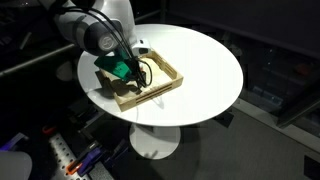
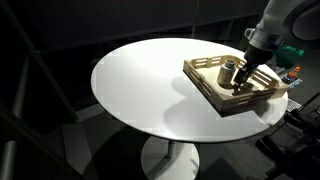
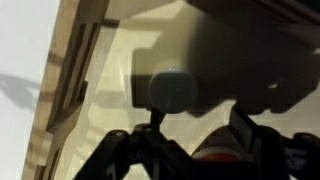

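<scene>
My gripper reaches down into a shallow wooden crate [image 2: 214, 93] on the round white table, its fingers apart in the wrist view. Just ahead of the left finger stands a small object with a round, pale grey top [image 3: 172, 90]. In exterior view 2 a light cylindrical container [image 2: 226, 73] stands upright in the crate, left of the gripper [image 2: 240, 82]. Low in the wrist view, an orange-red and white item [image 3: 218, 153] lies partly hidden behind the fingers; I cannot tell whether they touch it.
Slatted crate walls [image 3: 62, 115] run close to the left of the fingers. Beyond the crate, the white tabletop [image 1: 205, 75] is broad and bare. Something small and orange [image 2: 292, 72] shows by the crate's far right side in exterior view 2.
</scene>
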